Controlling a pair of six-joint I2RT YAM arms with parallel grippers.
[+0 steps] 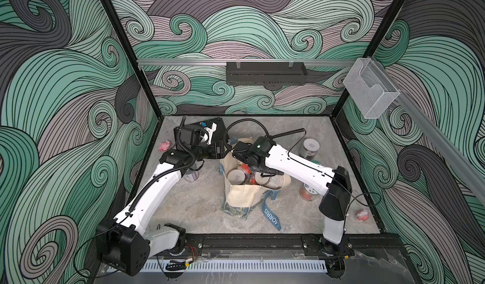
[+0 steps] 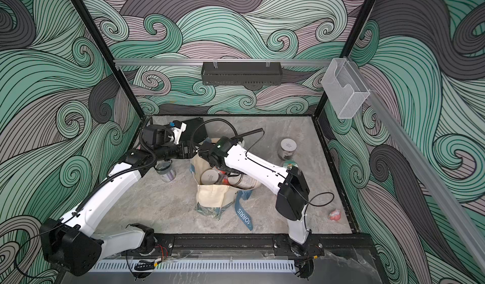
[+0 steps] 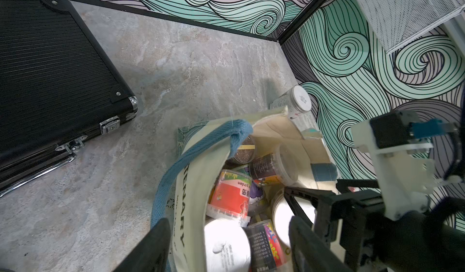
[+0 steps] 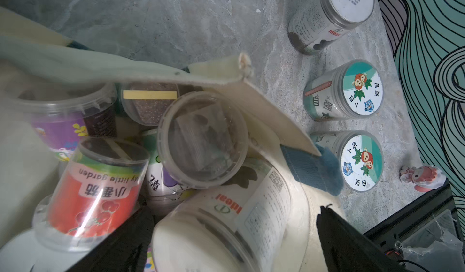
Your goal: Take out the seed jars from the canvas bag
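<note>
The canvas bag (image 1: 237, 197) sits mid-table, holding several jars, among them a red-labelled jar (image 3: 231, 197) and a large white-lidded jar (image 4: 222, 223). My right gripper hangs open over the bag, its fingers either side of that large jar. My left gripper is open above the bag's left side, nothing between its fingers. Outside the bag, several jars stand on the right, including a white-lidded one (image 2: 288, 147), and one jar (image 2: 165, 170) stands on the left.
A black case (image 3: 58, 78) lies at the back left. Pink figurines (image 1: 361, 214) sit at the table's sides. A wire basket (image 1: 368, 87) hangs on the right rail. The front left table is clear.
</note>
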